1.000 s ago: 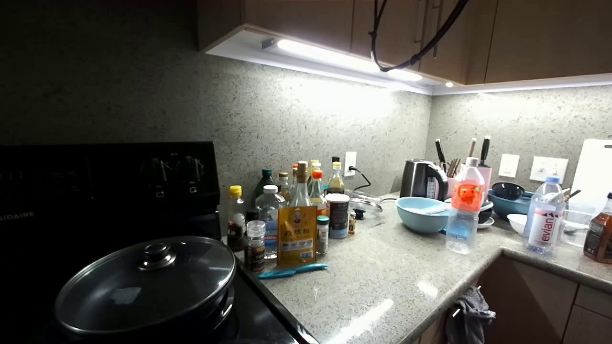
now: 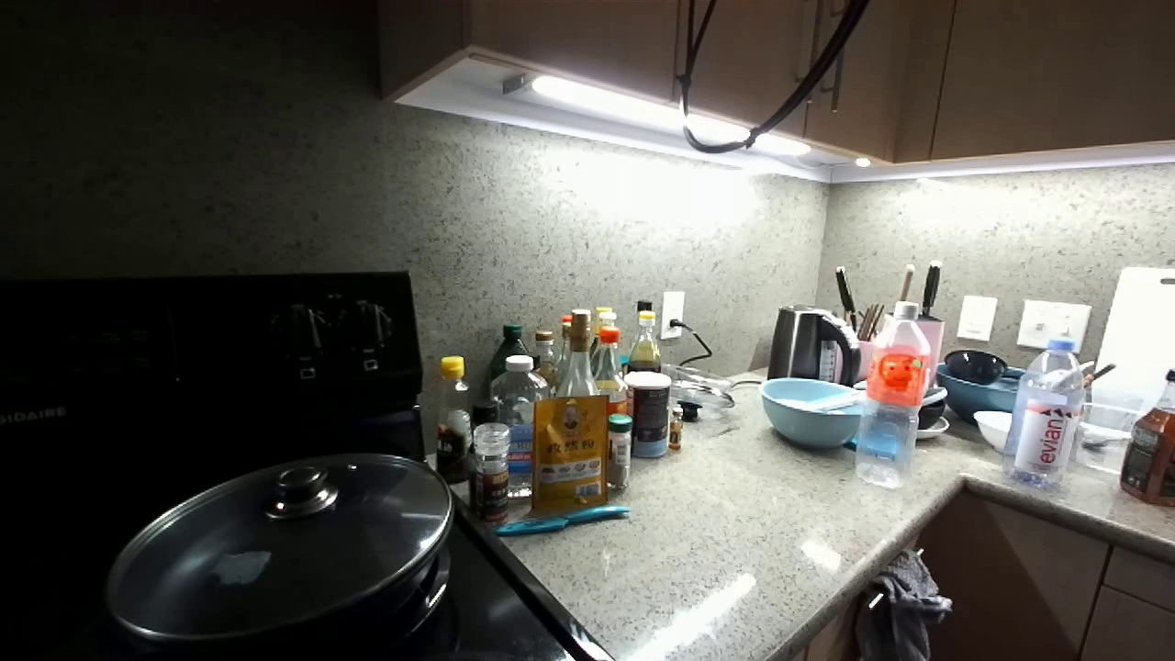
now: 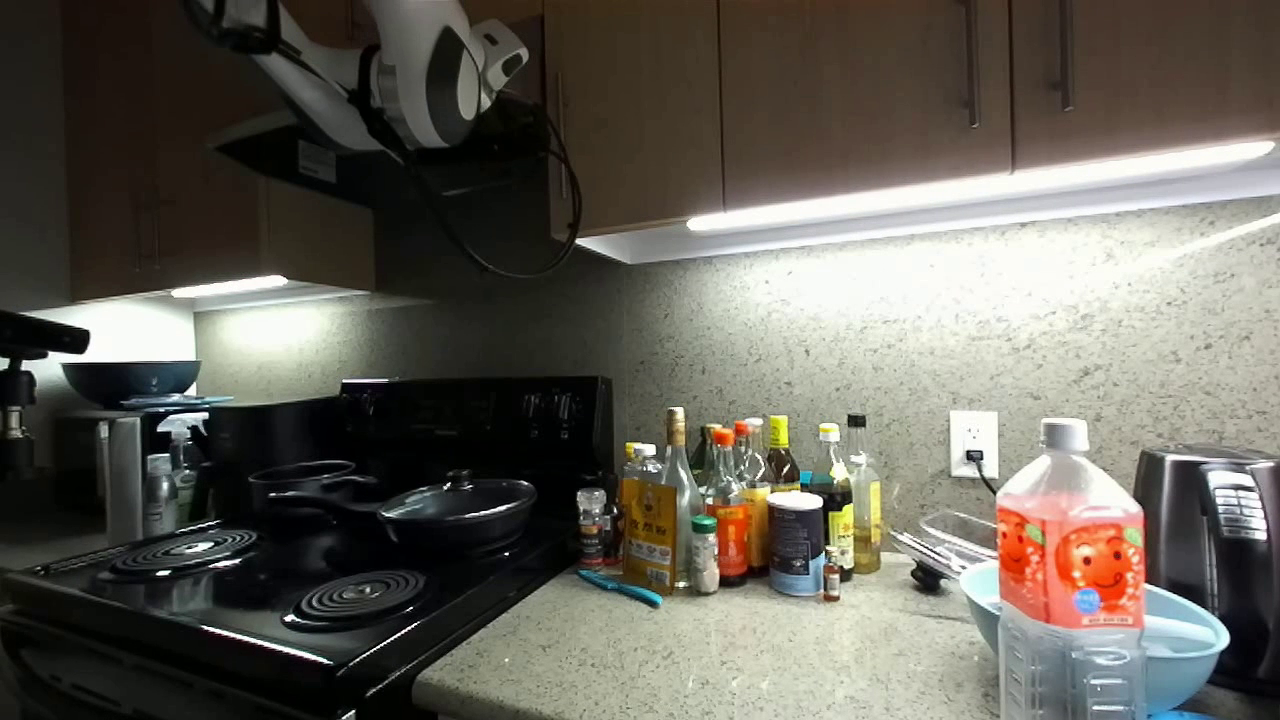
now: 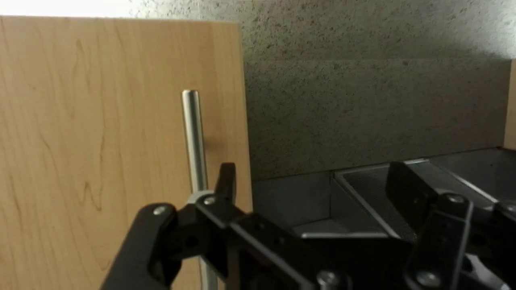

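Observation:
My gripper stands open in the wrist view, its two black fingers wide apart and nothing held between them. Behind the left finger [image 4: 226, 181] runs a metal bar handle [image 4: 194, 140] on a light wooden cabinet door [image 4: 96, 121]; whether finger and handle touch, I cannot tell. Through the gap between the fingers show the grey speckled wall and the dark metal underside of the range hood [image 4: 300, 193]. In exterior view 2 the white arm [image 3: 414, 72] hangs high by the hood, its gripper not clearly visible. Exterior view 1 shows only its cable [image 2: 788, 105].
Below, a lidded pan [image 3: 462, 516] sits on the black stove [image 3: 270, 630]. Several bottles crowd the counter [image 3: 720, 654] against the wall, with a teal knife [image 3: 620, 587] in front. A tall clear bottle [image 3: 1068, 564] and a blue bowl [image 3: 1182, 648] stand right. The counter's middle is clear.
In exterior view 1 the hanging cable loop has shifted left and slightly down. The things on the counter and stove have stayed where they were.

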